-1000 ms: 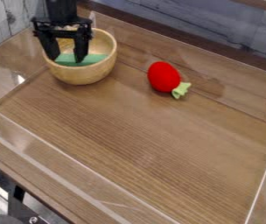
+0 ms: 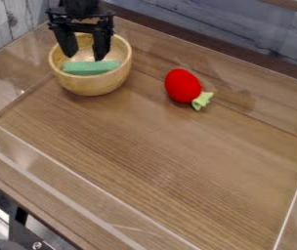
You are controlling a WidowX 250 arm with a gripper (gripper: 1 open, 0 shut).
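My dark gripper [image 2: 83, 41] stands open over the back half of a tan round bowl [image 2: 93, 86] at the upper left, its fingers reaching down inside the rim. A green object [image 2: 93, 67] lies in the bowl, in front of the fingers; I see nothing held between them.
A red object [image 2: 183, 84] with a pale green tip lies right of the bowl on the wooden table [image 2: 164, 176]. The front and right of the table are clear. A pale wall or border [image 2: 8, 39] runs along the left side.
My gripper has moved back and up from low over the middle of the bowl, uncovering more of the green object, which now shows in front of the fingers.
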